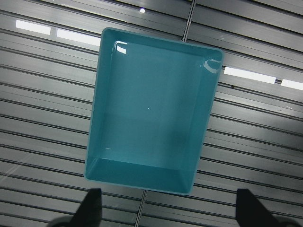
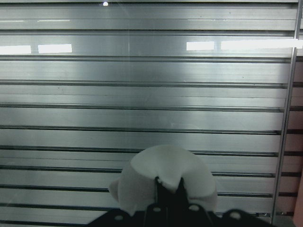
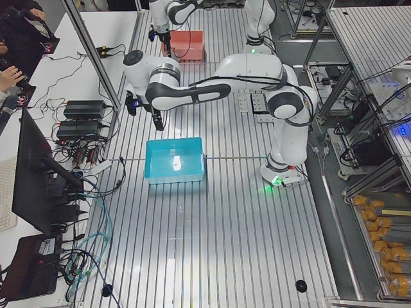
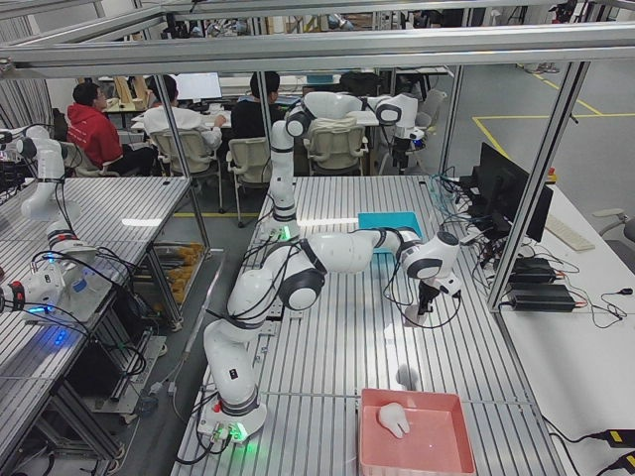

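Observation:
A white soft object [image 2: 147, 168], like a plush toy, is held at the fingertips of my right gripper, shut on it above bare table; in the camera right view this gripper [image 4: 427, 297] is over the table beyond the pink bin [image 4: 417, 451]. A similar white object [image 4: 393, 418] lies inside that bin. My left gripper [image 3: 144, 112] hangs near the empty teal bin [image 3: 174, 177], which fills the middle of the left wrist view; its fingers are wide apart at the lower edge, nothing between them.
The slatted metal table [image 3: 218, 256] is clear around the bins. Monitors [image 3: 35, 167], power boxes [image 3: 83, 109] and cables line one side. Frame posts [image 4: 546, 169] stand at the table edges.

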